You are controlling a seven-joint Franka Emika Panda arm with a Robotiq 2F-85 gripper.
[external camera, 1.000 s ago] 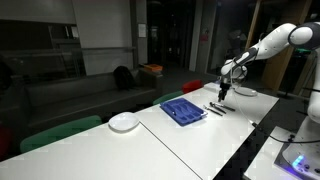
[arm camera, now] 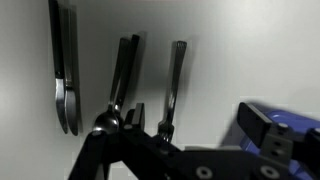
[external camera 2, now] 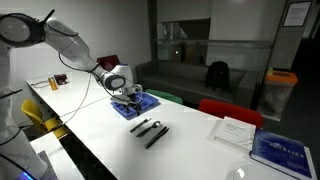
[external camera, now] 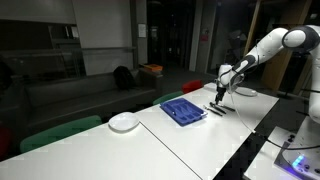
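In the wrist view a single dark-handled utensil (arm camera: 176, 85) lies between the two fingers of my gripper, which is open and holds nothing. To its left a pair of dark-handled utensils (arm camera: 122, 75), one a spoon, lie side by side. Farther left is another dark-handled pair (arm camera: 64, 65). My gripper (external camera: 221, 97) hangs low over the white table near this cutlery (external camera: 215, 110) in the first exterior view. A blue tray (external camera: 183, 111) stands beside the cutlery; its edge (arm camera: 285, 117) shows behind the right finger in the wrist view.
A white plate (external camera: 124, 122) lies on the table well past the tray. In the second exterior view, a white book (external camera 2: 232, 133) and a blue book (external camera 2: 280, 151) lie at the right. The table's near middle is bare.
My gripper has come down a little toward the table and shifted slightly toward the tray. The cutlery and tray look unmoved.
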